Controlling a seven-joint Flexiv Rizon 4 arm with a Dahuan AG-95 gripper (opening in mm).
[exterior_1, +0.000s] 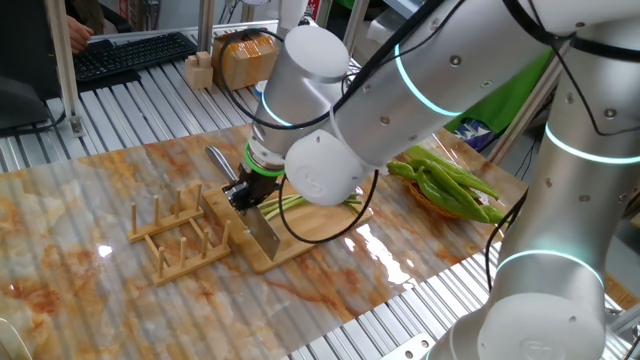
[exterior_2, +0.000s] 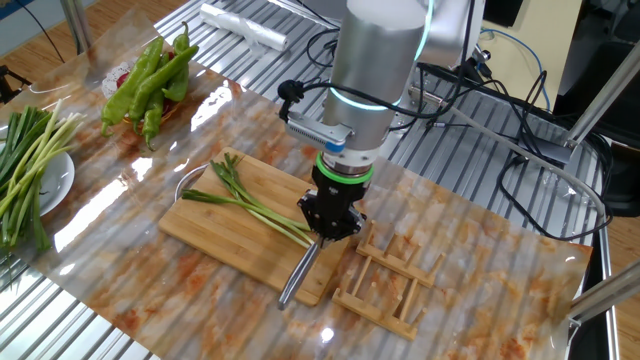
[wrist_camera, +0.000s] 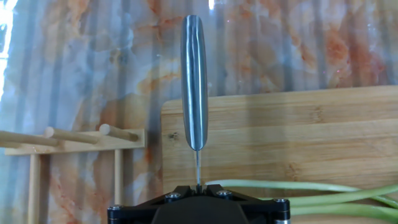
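A cleaver-like knife with a metal handle is held upright on edge, its broad blade over the left end of the wooden cutting board. My gripper is shut on the top of the blade, just below the handle. In exterior view 2 the handle sticks out past the board's edge, while the arm hides the blade. Green onion stalks lie along the board, right of the knife in the wrist view. Whether the blade touches the board or the stalks, I cannot tell.
Close beside the board stands a wooden peg rack. Green peppers fill a basket on the board's other side, and more green onions lie on a plate beyond. Marbled table surface left of the rack is clear.
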